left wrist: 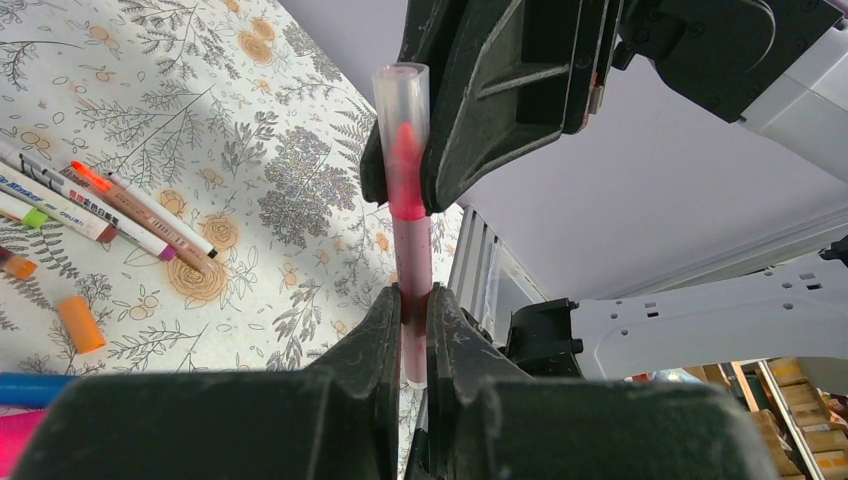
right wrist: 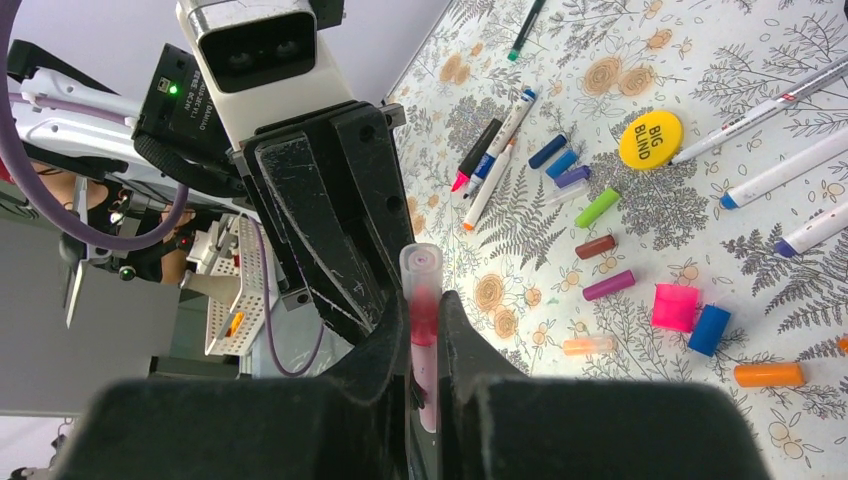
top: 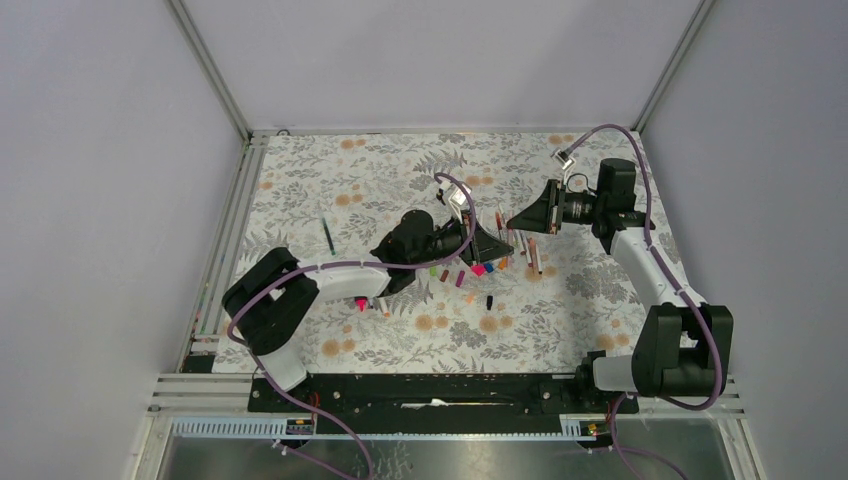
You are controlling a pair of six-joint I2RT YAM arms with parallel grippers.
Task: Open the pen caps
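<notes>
A pink marker (left wrist: 412, 250) is held roughly level between my two grippers, its clear cap at the back. My left gripper is shut on the pink barrel. My right gripper is shut on the marker's back part around the clear cap, as the left wrist view shows. In the top view the left gripper (top: 505, 250) and right gripper (top: 512, 224) meet near the middle of the table, over the row of markers.
Uncapped markers (left wrist: 115, 215) lie in a row on the floral table (top: 570, 300). Loose caps in several colours, like the orange cap (right wrist: 768, 375), are scattered around, with a yellow round disc (right wrist: 651, 139) and a black-and-pink marker (right wrist: 476, 155).
</notes>
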